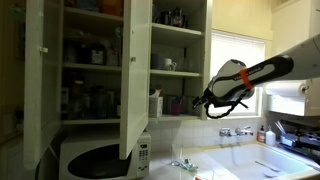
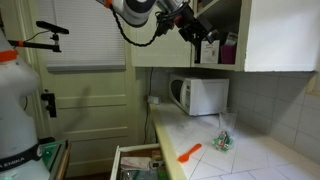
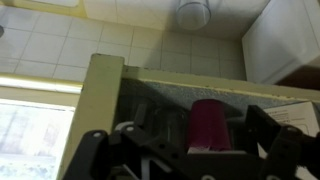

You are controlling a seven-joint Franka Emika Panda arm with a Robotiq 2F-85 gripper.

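My gripper is open, with its dark fingers wide apart at the lower part of the wrist view. A maroon cup [image 3: 208, 126] shows between them, toward the right finger. A clear, dark-looking glass [image 3: 174, 125] stands to its left. I cannot tell how far the fingertips are from either. In exterior view 1 the gripper [image 1: 203, 101] is at the right edge of the open cabinet's bottom shelf [image 1: 178, 118]. Exterior view 2 has the gripper [image 2: 207, 36] at the cabinet opening, beside a box [image 2: 229, 52].
The cabinet's upright side panel [image 3: 95, 110] stands close to the left finger, and a carton [image 3: 293, 118] is by the right one. An open cabinet door [image 1: 135, 75] hangs left of the shelves. Below are a microwave [image 1: 105, 158] and a white counter [image 2: 205, 150].
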